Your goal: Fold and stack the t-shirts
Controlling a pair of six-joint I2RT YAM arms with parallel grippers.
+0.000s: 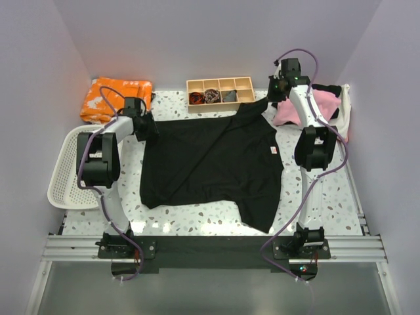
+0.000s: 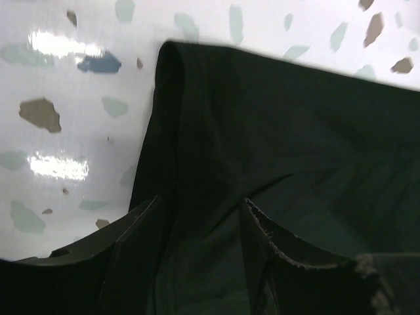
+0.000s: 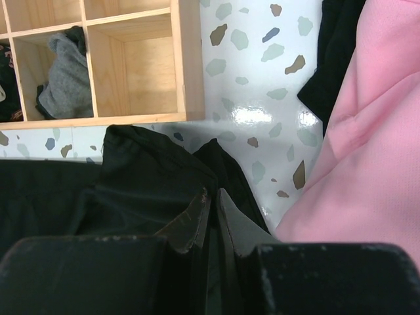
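Note:
A black t-shirt point(image 1: 213, 157) lies spread over the middle of the table, with a fold line running diagonally across it and a sleeve reaching toward the front right. My left gripper point(image 1: 149, 134) is open above the shirt's far left corner; in the left wrist view the dark cloth point(image 2: 223, 131) lies below and between the parted fingers. At the far right, my right gripper point(image 1: 270, 98) is shut on a corner of the shirt. The right wrist view shows that cloth point(image 3: 154, 161) bunched up to the closed fingertips point(image 3: 228, 210).
A wooden divided box point(image 1: 220, 107) with rolled cloths stands at the back. Pink cloth point(image 1: 326, 106) is piled at the back right beside black and white cloth. Orange cloth point(image 1: 108, 108) lies back left, above an empty white basket point(image 1: 63, 174). The front table strip is clear.

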